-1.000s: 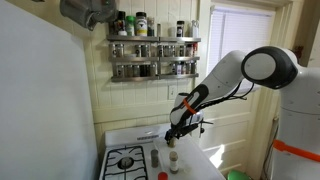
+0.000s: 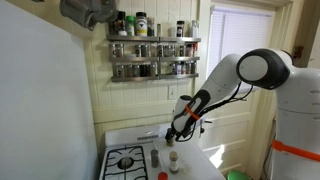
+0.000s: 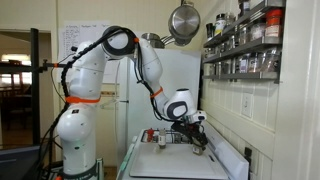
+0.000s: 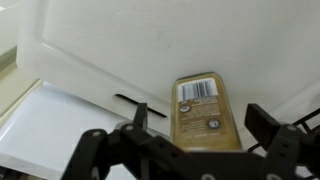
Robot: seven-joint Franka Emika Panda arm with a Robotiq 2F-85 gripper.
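A small jar with a barcode label and brownish contents lies in the gap between the fingers of my gripper in the wrist view. The fingers are open, with a finger on either side of the jar; whether either one touches it I cannot tell. From the first exterior view, the gripper is low over the back of the counter, by the wall. In the second exterior view the jar shows small beneath the gripper, near the wall side of the white surface.
Left of the gripper is a stove with black grates. Other small jars stand nearer the front, among them one jar and a red-topped one. Shelves full of jars hang on the wall above.
The stove and the front jars have stayed where they were.
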